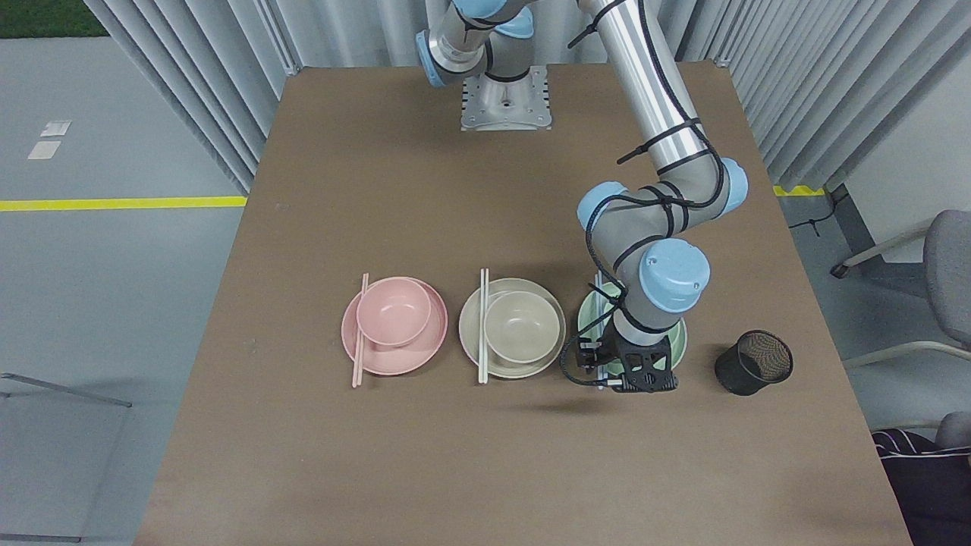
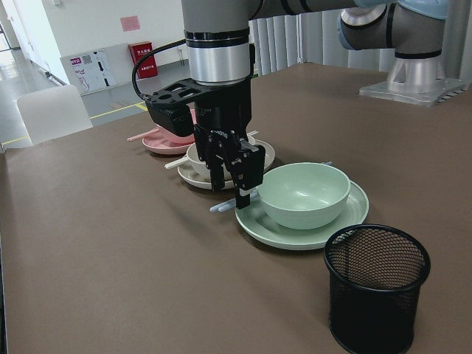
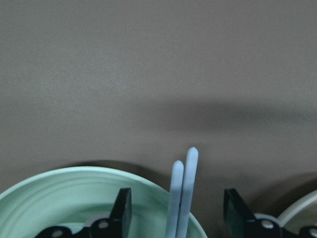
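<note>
My gripper stands open over a pair of light blue chopsticks (image 3: 187, 181), which lie on the rim of the green plate (image 3: 69, 183) between my two fingers. In the left view the green plate (image 2: 346, 217) carries a green bowl (image 2: 302, 195), with my gripper low at its left edge. In the front view the arm hides much of that setting. To the left are a cream plate with bowl (image 1: 521, 326) and white chopsticks (image 1: 483, 326), then a pink plate with bowl (image 1: 393, 312) and pink chopsticks (image 1: 360, 329).
A black mesh pen holder (image 1: 753, 362) stands right of the green setting. The table in front of the plates (image 1: 473, 455) is clear. The base of my arm (image 1: 506, 100) is at the back.
</note>
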